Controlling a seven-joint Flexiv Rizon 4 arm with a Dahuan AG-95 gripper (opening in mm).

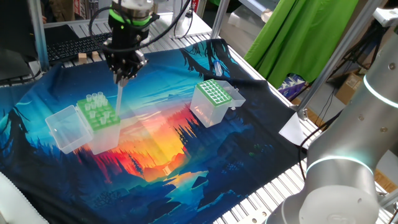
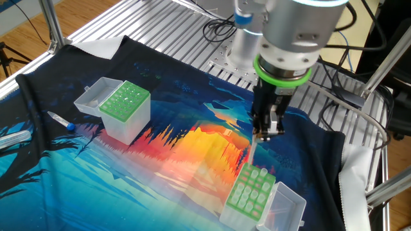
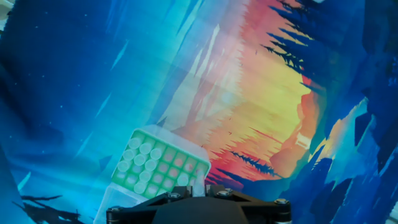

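Observation:
My gripper point(image 1: 122, 79) is shut on a long clear pipette tip point(image 1: 119, 96), which hangs down, slightly tilted. In the second exterior view the tip point(image 2: 253, 151) comes down at the edge of a green-topped box point(image 2: 235, 212). That box point(image 1: 104, 138) has an open clear lid point(image 1: 66, 129) and several clear tips standing in its holes. From the wrist, the held tip point(image 3: 199, 185) shows between the fingers, over the box's corner. Whether its lower end touches the box, I cannot tell. Another green-topped box point(image 1: 210, 112) stands apart, its holes looking empty.
A blue-capped tube or pen point(image 2: 62, 121) lies on the printed cloth point(image 2: 186, 173) beyond the second box. Between the boxes the cloth is clear. A keyboard point(image 1: 78, 46) sits behind, and a cable loops around my arm.

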